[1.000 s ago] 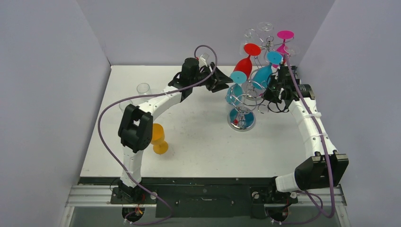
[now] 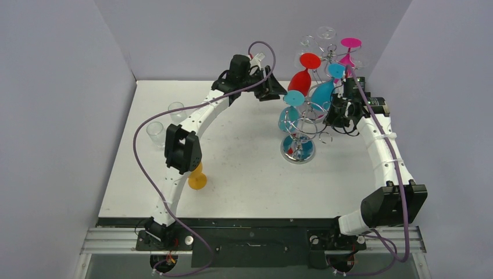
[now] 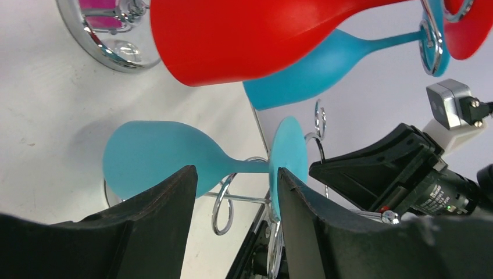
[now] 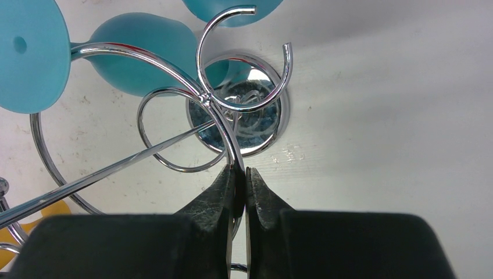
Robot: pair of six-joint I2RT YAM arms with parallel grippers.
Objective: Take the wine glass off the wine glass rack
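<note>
A blue wine glass (image 3: pixel 163 152) hangs upside down in a loop of the chrome rack (image 4: pixel 136 51). Its round foot (image 2: pixel 293 98) is uppermost and nearest my left arm in the top view. Left of that glass, my left gripper (image 2: pixel 278 93) is open. In the left wrist view the glass's foot (image 3: pixel 289 152) shows just beyond the right finger (image 3: pixel 308 215), and no glass is clasped. My right gripper is shut on the rack's curved wire, at the right side of the rack in the top view.
Red (image 2: pixel 300 80), blue (image 2: pixel 324 93) and pink (image 2: pixel 347 58) glasses hang higher on the rack, with clear ones behind. An orange glass (image 2: pixel 197 179) and clear glasses (image 2: pixel 156 130) stand at the table's left. Its front middle is bare.
The left arm has swung rightward, bringing its gripper slightly closer to the blue glass. The right arm shifted slightly, and the lower rack moved a touch with it.
</note>
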